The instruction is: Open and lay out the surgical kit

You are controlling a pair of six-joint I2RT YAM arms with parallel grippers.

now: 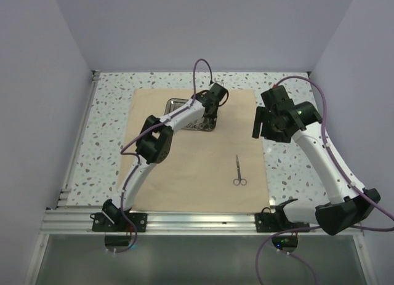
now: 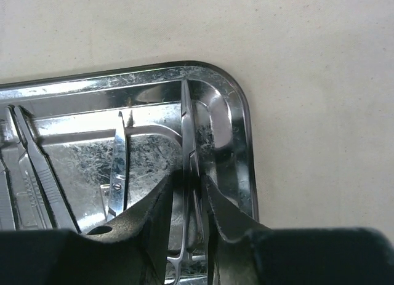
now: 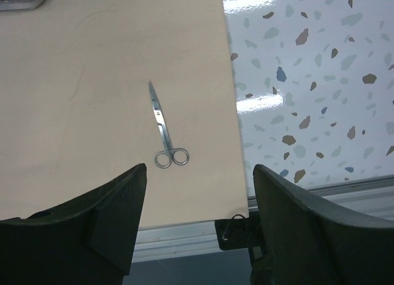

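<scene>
In the left wrist view, a long slim metal clamp (image 2: 187, 131) lies along the right end of the steel tray (image 2: 249, 168). My left gripper straddles it with its fingers partly closed; a narrow gap still shows beside the clamp. Left of that, a slim pointed instrument (image 2: 118, 168) and tweezers (image 2: 43, 180) rest in the tray. Scissors (image 3: 162, 126) lie by themselves on the beige mat (image 3: 80, 125), handles toward the front. High above the right side of the table, my right gripper stands partly open and empty.
Speckled tabletop (image 1: 98, 137) borders the mat on both sides. The mat's middle (image 1: 184, 174) is bare between the tray and the scissors. A metal rail (image 1: 197, 217) runs along the front edge.
</scene>
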